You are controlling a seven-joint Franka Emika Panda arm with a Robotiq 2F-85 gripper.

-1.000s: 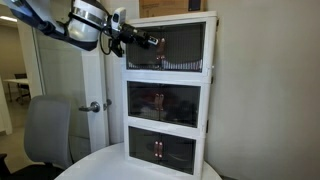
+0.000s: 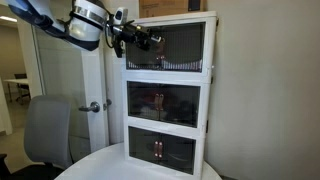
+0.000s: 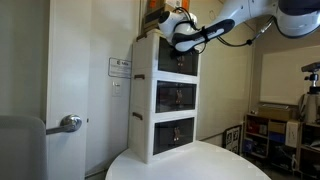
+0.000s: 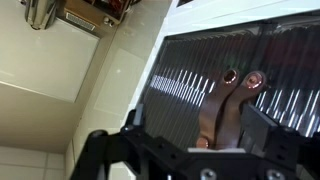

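Note:
A tall white cabinet (image 2: 208, 60) with three stacked compartments stands on a white table. Each compartment has a pair of dark doors. In the wrist view, two brown leather strap handles (image 4: 212, 108) hang from the top doors (image 4: 190, 65), side by side near where those doors meet. My gripper is open in front of them, and the straps show between its fingers toward the right one. From the side, the gripper (image 3: 175, 48) is level with the top compartment, close to its front. Whether it touches a strap I cannot tell. The doors look closed.
A cardboard box (image 2: 170, 8) rests on top of the cabinet. The white round table (image 3: 200, 163) is bare in front of it. A grey chair (image 2: 47, 132) and a door with a lever handle (image 3: 66, 124) are at the left.
The gripper has shifted slightly to the right in front of the top doors. The cabinet and its doors look the same.

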